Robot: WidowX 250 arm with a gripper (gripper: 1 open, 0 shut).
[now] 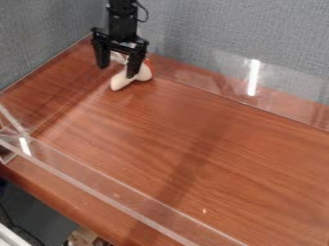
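Note:
The black gripper [118,60] hangs at the back left of the wooden tray, its fingers spread open. A white soft object [123,80], perhaps a plush toy, lies on the wooden floor beneath and between the fingers. Part of it is hidden behind the gripper, and whether the fingers touch it is unclear.
The wooden floor [193,154] is clear across the middle and front. Clear low walls edge it at the front left, with grey padded walls [244,38] behind.

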